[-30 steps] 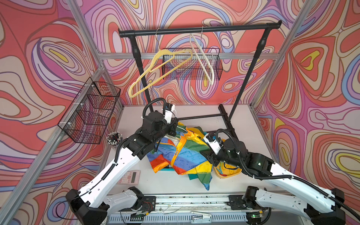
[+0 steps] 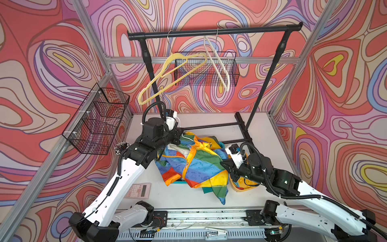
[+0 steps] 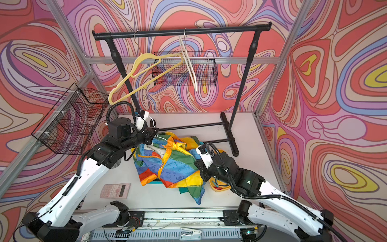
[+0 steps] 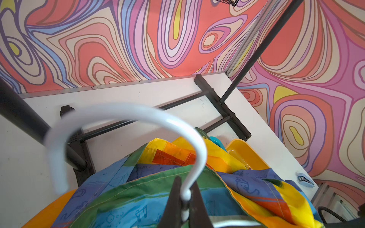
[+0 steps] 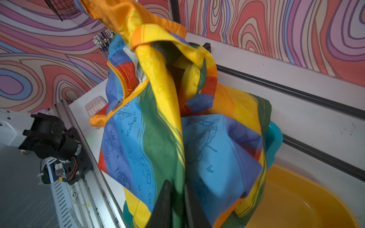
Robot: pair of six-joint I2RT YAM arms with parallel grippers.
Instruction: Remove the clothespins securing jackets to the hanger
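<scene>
A multicoloured jacket (image 2: 201,165) lies in a heap on the white table between both arms. My left gripper is shut on the neck of a white hanger, whose curved hook (image 4: 167,117) rises above the fingers. A white hanger arm (image 4: 237,223) runs into the jacket's neck. On the jacket's right side, my right gripper is shut on a fold of its green and yellow cloth (image 5: 173,163). I cannot make out any clothespin; folds and the arms hide parts of the jacket.
A yellow container (image 5: 304,201) stands by my right gripper. Two empty hangers, one yellow (image 2: 161,76) and one white (image 2: 217,64), hang from the black rack (image 2: 217,31) above. A pink calculator (image 2: 139,190) lies front left. The table's front strip is clear between the calculator and the jacket.
My left gripper has moved left with the hanger, pulling away from my right one. The right gripper has shifted slightly right and toward the front.
</scene>
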